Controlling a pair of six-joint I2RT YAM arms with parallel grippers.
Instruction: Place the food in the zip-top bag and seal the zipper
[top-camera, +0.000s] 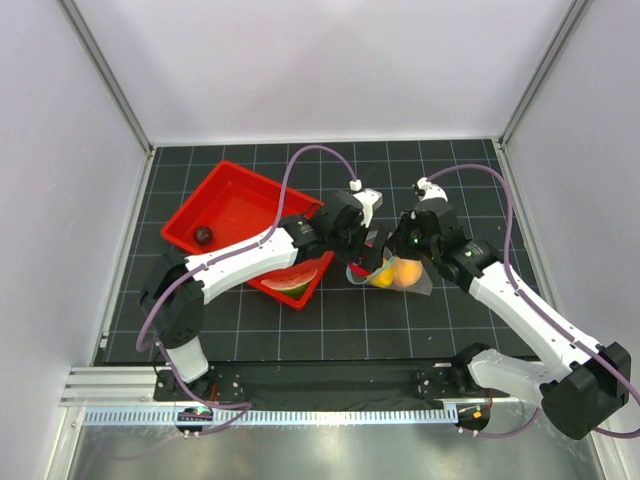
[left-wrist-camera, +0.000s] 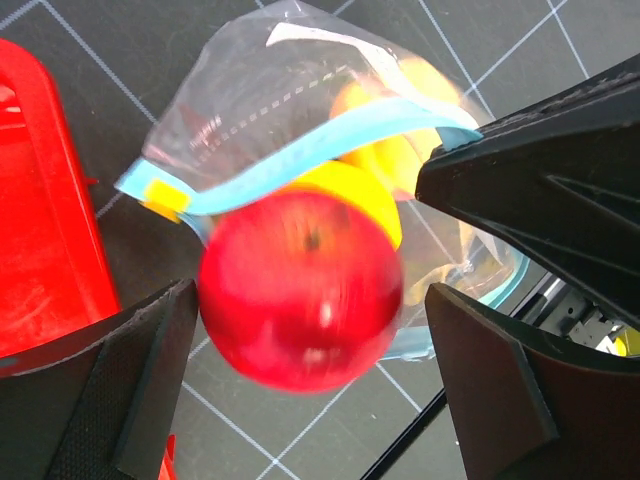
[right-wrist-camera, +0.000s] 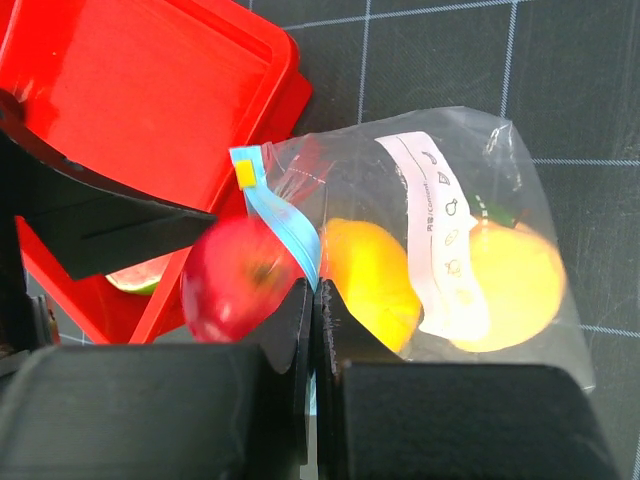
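Note:
The clear zip bag (right-wrist-camera: 455, 135) lies on the dark tiled mat, a yellow fruit (right-wrist-camera: 365, 275) and an orange one (right-wrist-camera: 515, 290) inside. My right gripper is shut on the blue zip edge (right-wrist-camera: 285, 222) at the bag's mouth. A red apple (left-wrist-camera: 300, 310) is at that mouth, partly under the blue strip and close to the yellow fruit. Around the apple, my left gripper (top-camera: 371, 258) stands open; in the left wrist view a gap shows between the apple and its right-hand finger (left-wrist-camera: 490, 370). How deep the apple sits is hard to tell.
Left of the bag is a red bin (top-camera: 245, 205) with a dark round fruit (top-camera: 203, 235) and a watermelon slice (top-camera: 290, 285). Its edge runs close to the bag's mouth. Both grippers crowd together over the opening; bare mat (top-camera: 380, 335) lies in front.

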